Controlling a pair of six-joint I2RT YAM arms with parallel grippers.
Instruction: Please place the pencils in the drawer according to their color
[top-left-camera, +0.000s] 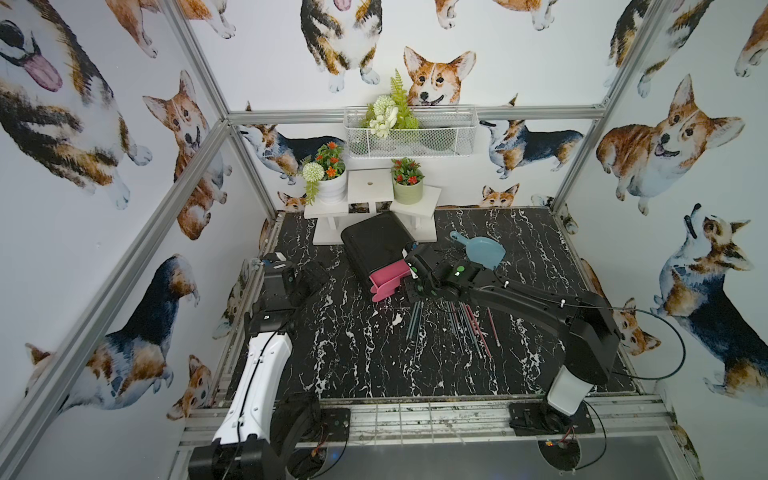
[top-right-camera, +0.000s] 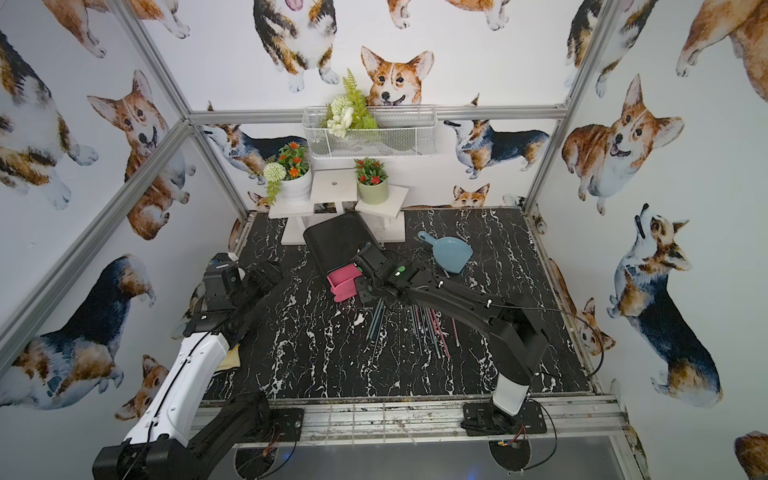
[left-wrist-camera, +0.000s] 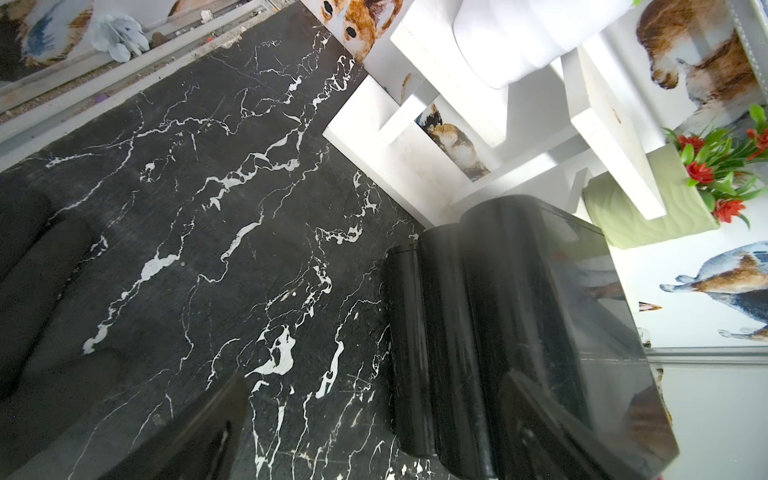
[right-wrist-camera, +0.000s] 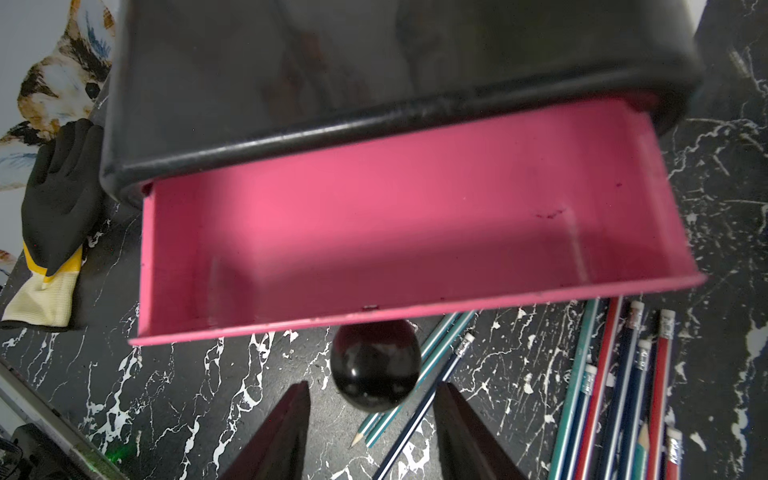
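In the right wrist view a pink drawer (right-wrist-camera: 376, 232) stands pulled out of the black cabinet (right-wrist-camera: 384, 72), and nothing lies in the part of it that shows. Its round black knob (right-wrist-camera: 376, 364) sits just ahead of my right gripper, whose fingers are spread and empty. On the table below lie teal pencils (right-wrist-camera: 420, 376), a dark blue one (right-wrist-camera: 416, 424), and a group at the right with red pencils (right-wrist-camera: 660, 376) and several blue or teal ones. My left gripper hangs open at the table's left, away from the pencils, with the cabinet (left-wrist-camera: 520, 320) farther off.
Behind the cabinet stands a white shelf (top-left-camera: 328, 232) with potted flowers. A blue dustpan (top-left-camera: 485, 252) lies to the cabinet's right. At the table's left edge rests a black glove (right-wrist-camera: 60, 192) with a yellow cuff. The table's front part has pencils lying on it.
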